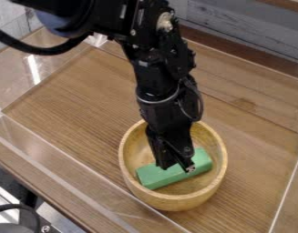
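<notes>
A round tan bowl (202, 194) stands on the wooden table, holding a green rectangular block (158, 177) lying at a slant on its floor. The black gripper (173, 160) reaches down from the top into the bowl, its tips low over or on the block. Its fingers look close together; whether anything is between them is hidden by the dark shapes.
The bare wooden tabletop (72, 118) is clear to the left and right of the bowl. A pale wall (249, 27) runs along the back, and a black cable hangs at the lower left edge.
</notes>
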